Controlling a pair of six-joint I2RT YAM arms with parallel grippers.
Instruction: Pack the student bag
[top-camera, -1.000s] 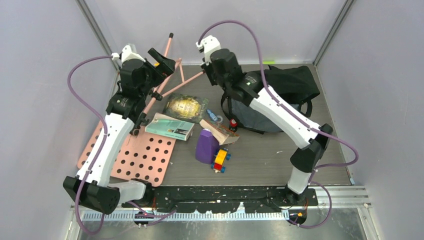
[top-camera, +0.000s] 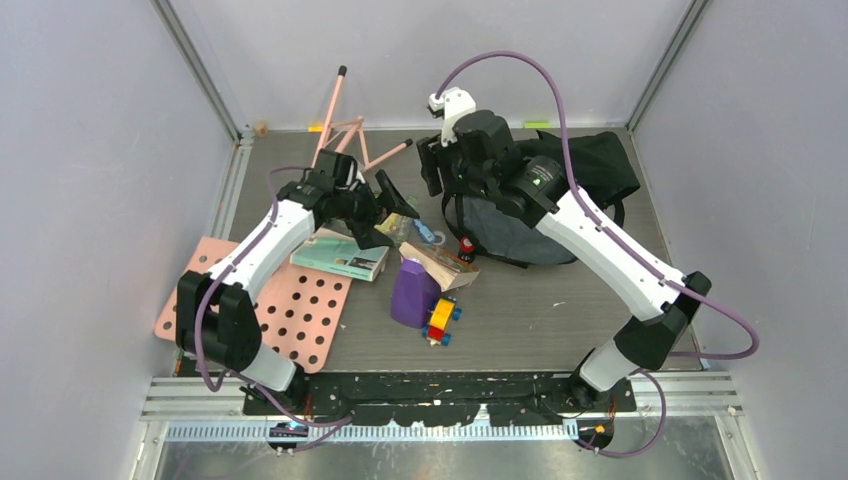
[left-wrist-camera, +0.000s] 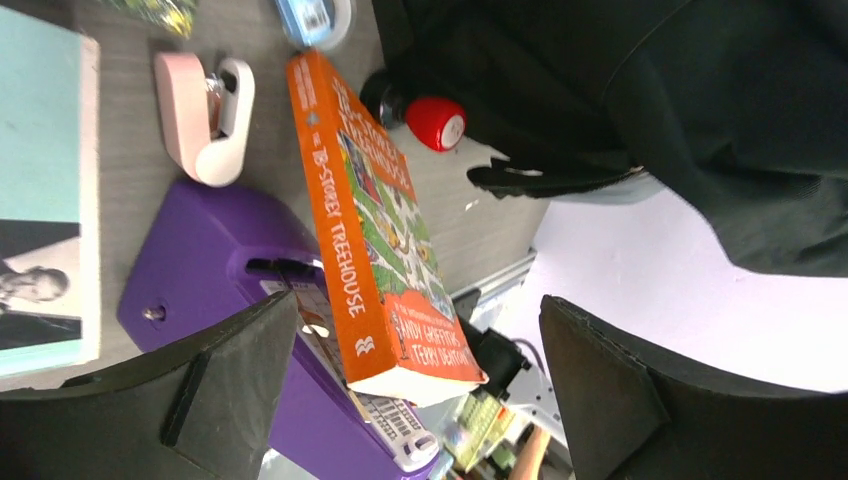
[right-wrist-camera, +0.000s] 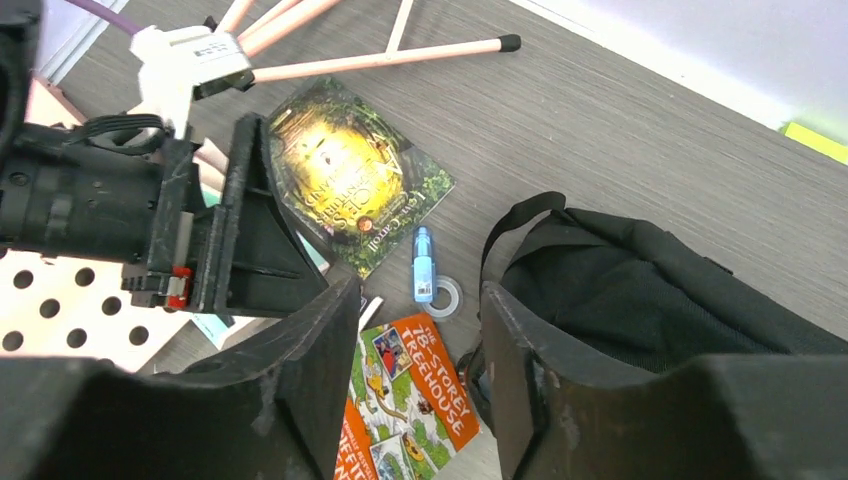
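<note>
The black and grey bag (top-camera: 520, 228) lies at the right back, partly under the right arm. Over the middle hangs my left gripper (top-camera: 392, 217), its fingers wide apart and empty. Below it in the left wrist view, an orange Treehouse book (left-wrist-camera: 345, 230) leans on a purple case (left-wrist-camera: 205, 230). My right gripper hovers high near the bag's left side, fingers apart and holding nothing. Between those fingers show a small blue bottle (right-wrist-camera: 423, 265) and a grey ring (right-wrist-camera: 452, 297). A dark green book with a yellow centre (right-wrist-camera: 340, 160) lies flat behind them.
A teal book (top-camera: 340, 257) rests on the pink perforated board (top-camera: 290, 310) at left. Pink rods (top-camera: 335, 105) stand at the back left. A toy car (top-camera: 440, 318) sits beside the purple case. A red-capped item (left-wrist-camera: 435, 122) is near the bag. The front right is clear.
My left gripper has swung from the back left toward the middle, now covering much of the dark green book. My right arm has shifted somewhat right. The objects have stayed put.
</note>
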